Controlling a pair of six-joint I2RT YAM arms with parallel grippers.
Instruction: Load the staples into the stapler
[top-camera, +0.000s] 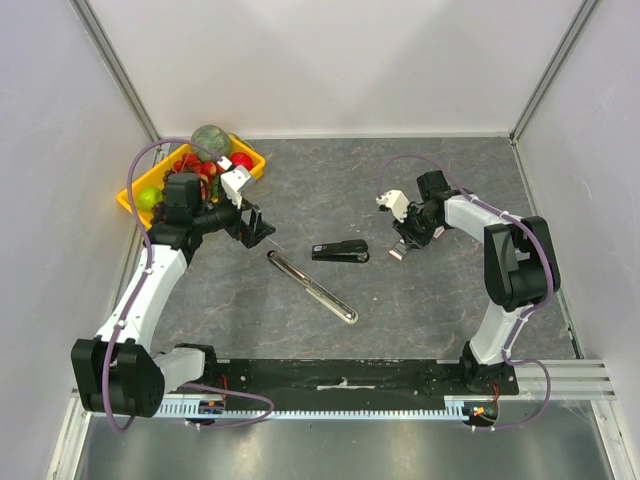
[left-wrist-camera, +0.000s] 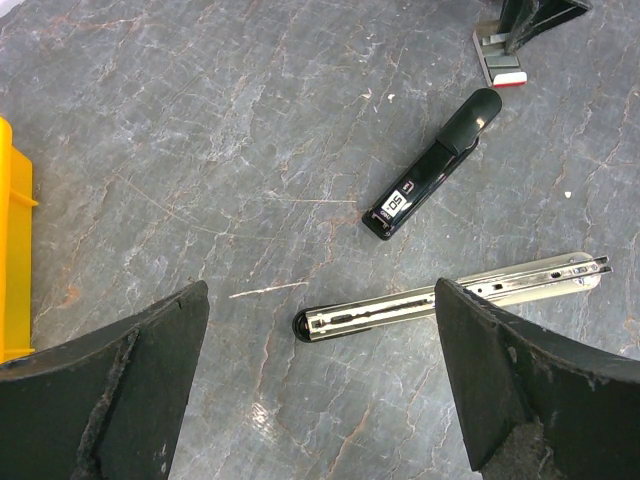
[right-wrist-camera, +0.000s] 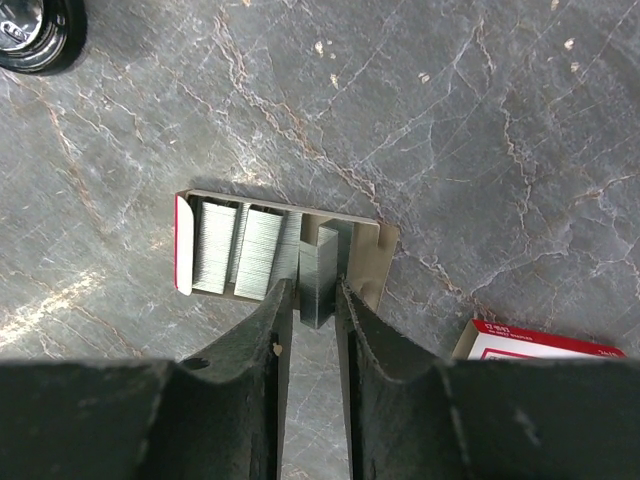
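In the left wrist view a black stapler (left-wrist-camera: 425, 170) with a white label lies on the table. Apart from it rests a long, narrow piece with a silver channel and a black end (left-wrist-camera: 400, 307). An open staple box (right-wrist-camera: 187, 243) holds several silver staple strips (right-wrist-camera: 262, 250) in the right wrist view. One staple strip (right-wrist-camera: 318, 278) stands tilted up out of the box, between the fingertips of my right gripper. The fingers are close on both sides; whether they press on it cannot be made out. My left gripper hangs open and empty above the table.
A red and white box (right-wrist-camera: 530, 345) lies beside the staple box. At the far left stands a yellow crate (top-camera: 255, 155) of fruit and vegetables, behind my left arm. Bare grey table (top-camera: 330, 190) stretches across the back.
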